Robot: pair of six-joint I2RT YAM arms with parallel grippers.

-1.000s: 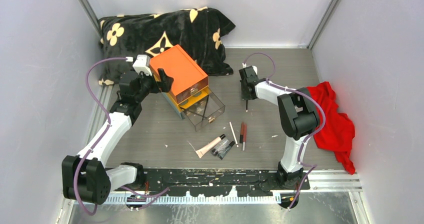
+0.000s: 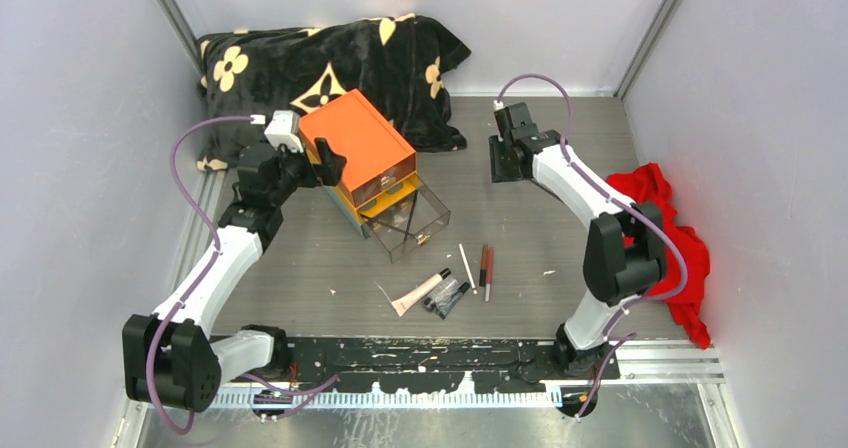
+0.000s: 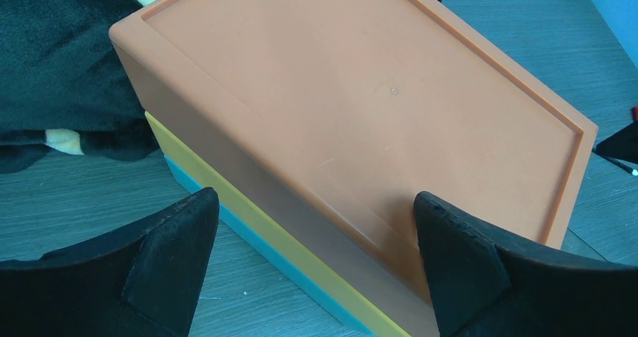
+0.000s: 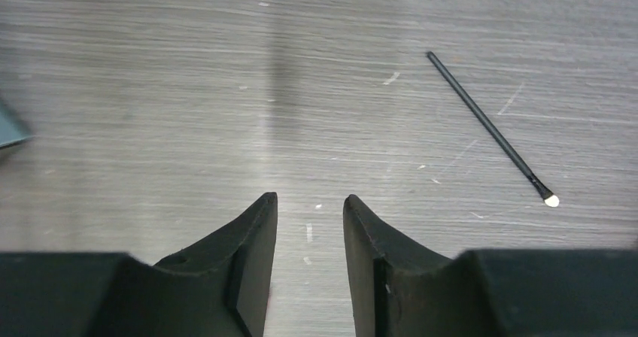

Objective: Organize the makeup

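Observation:
An orange-topped organizer (image 2: pixel 357 133) with yellow and blue tiers has a clear drawer (image 2: pixel 422 228) pulled out with dark sticks inside. My left gripper stands open at the organizer's top left side, one finger against the lid. My right gripper is part open above the floor with nothing between its fingers; a dark brush (image 4: pixel 489 126) lies right of it. Cream tube (image 2: pixel 418 293), dark tubes (image 2: pixel 452 298), white stick (image 2: pixel 466 266) and red-brown pencils (image 2: pixel 488 272) lie in front of the organizer.
A black flowered blanket (image 2: pixel 250 78) is heaped at the back left. A red cloth (image 2: pixel 675 258) lies at the right. The floor right of the organizer is mostly clear.
My right gripper has moved back and right, away from where a dark brush showed beneath it. The left arm is essentially still.

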